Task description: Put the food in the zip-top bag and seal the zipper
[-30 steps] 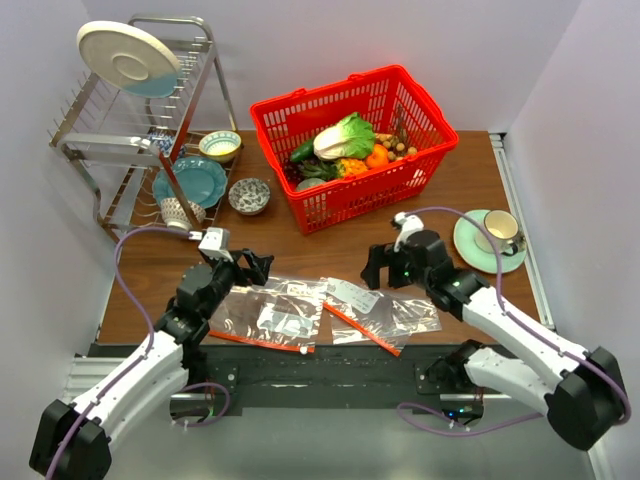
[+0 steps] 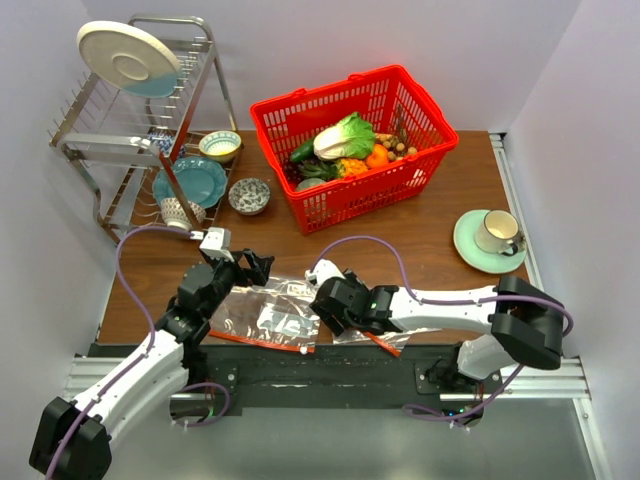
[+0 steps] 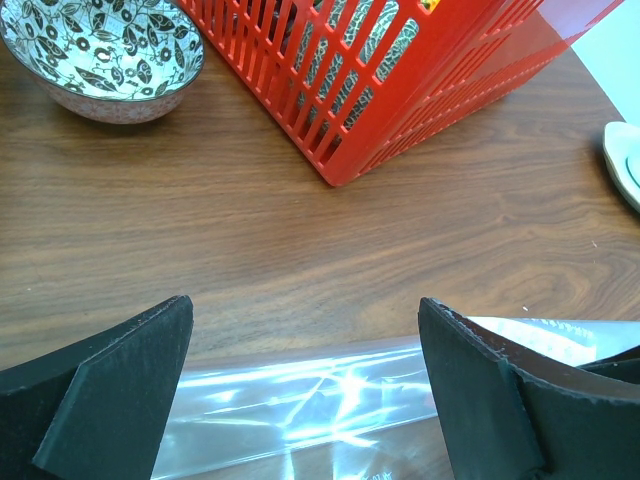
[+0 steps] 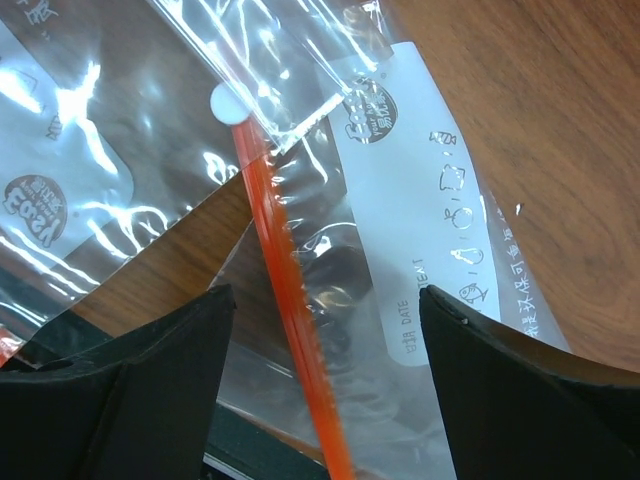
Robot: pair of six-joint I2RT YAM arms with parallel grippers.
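Observation:
Two clear zip bags with orange zippers lie flat on the wooden table. The left bag (image 2: 277,322) is below my left gripper (image 2: 258,268); in the left wrist view that gripper stands open with only table and bag film beyond. Over the right bag (image 4: 415,215) hovers my right gripper (image 2: 325,305), its fingers (image 4: 140,390) apart and nothing between them. Its orange zipper (image 4: 285,270), with a white slider (image 4: 229,104), runs between those fingers in the right wrist view. The arm hides much of this bag from above. Food, including a leafy cabbage (image 2: 344,137), sits in the red basket (image 2: 368,196).
A metal dish rack (image 2: 140,145) fills the back left, with a patterned bowl (image 2: 249,196) beside it. At the right stands a cup (image 2: 496,232) on a green saucer (image 2: 467,245). The table between basket and bags is clear.
My right gripper has swung left and toward the front, from above the right bag's far side to where the two bags meet. The left arm, bags and basket have stayed put.

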